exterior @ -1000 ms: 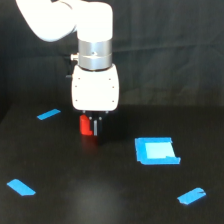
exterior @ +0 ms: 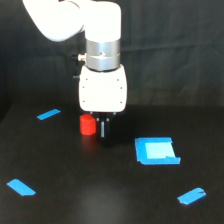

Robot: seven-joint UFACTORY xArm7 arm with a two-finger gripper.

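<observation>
In the camera view, a small red block (exterior: 88, 125) stands on the black table, left of the middle. My gripper (exterior: 103, 128) points down close by the block's right side, its dark fingers low near the table. The fingers hardly stand out against the black, so their opening cannot be made out. Whether they touch the block cannot be told either.
To the right lies a white square (exterior: 159, 150) bordered with blue tape. Strips of blue tape (exterior: 21, 187) mark the table at the front left, the back left and the front right. The front middle is clear.
My gripper has shifted right and slightly lower. Before, its fingers overlapped the red block in the view; now more of the block shows to their left.
</observation>
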